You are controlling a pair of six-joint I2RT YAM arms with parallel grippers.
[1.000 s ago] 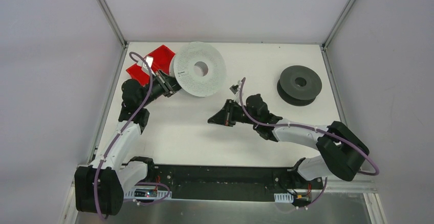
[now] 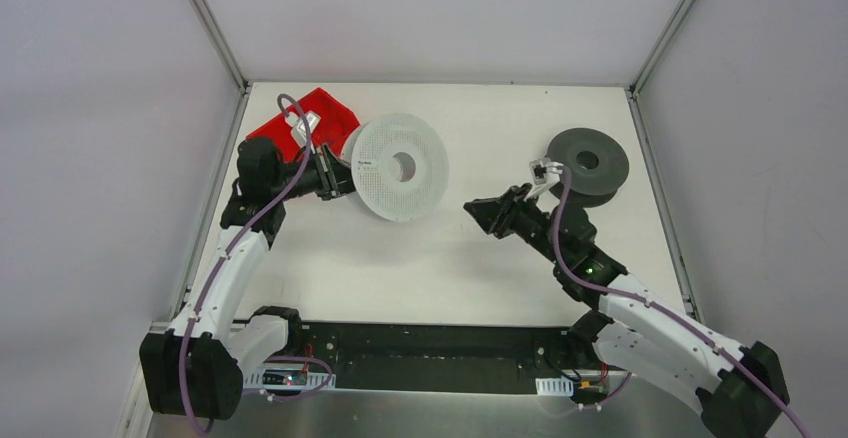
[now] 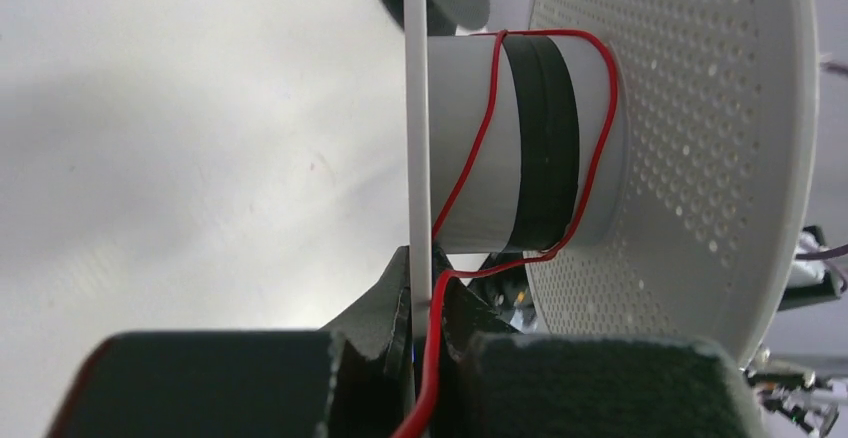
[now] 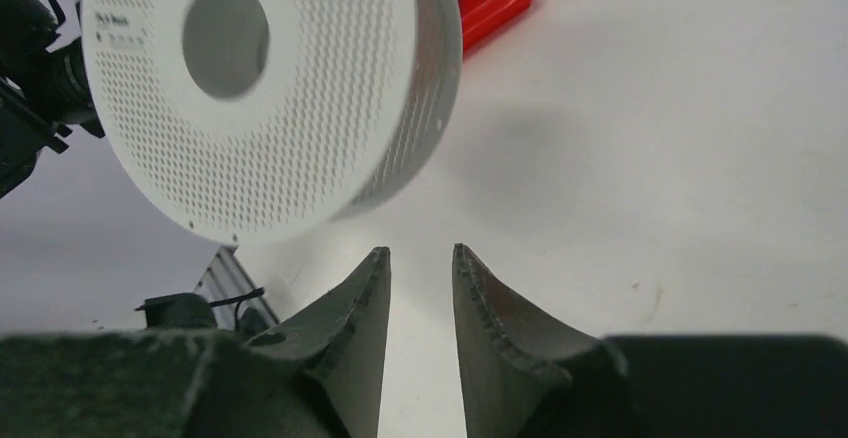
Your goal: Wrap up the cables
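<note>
A white perforated spool (image 2: 425,173) hangs over the table with its disc side facing up. My left gripper (image 2: 345,178) is shut on the rim of one of its flanges (image 3: 416,138). In the left wrist view a red cable (image 3: 610,108) loops loosely around the grey hub (image 3: 470,158), crossing a black band on it, and trails over the held flange past the fingers. Right of the spool and apart from it, my right gripper stands partly open, and nothing shows between its fingers. No red cable is visible in the right wrist view.
Behind the left gripper lies a red tray (image 2: 335,111), partly hidden by arm and spool. A dark grey spool (image 2: 600,148) rests at the back right, close behind the right arm. Bare white table (image 2: 400,278) stretches across the front middle.
From about a second ago, the right gripper has swung to the right. The left gripper has shifted the white spool toward the front and slightly right.
</note>
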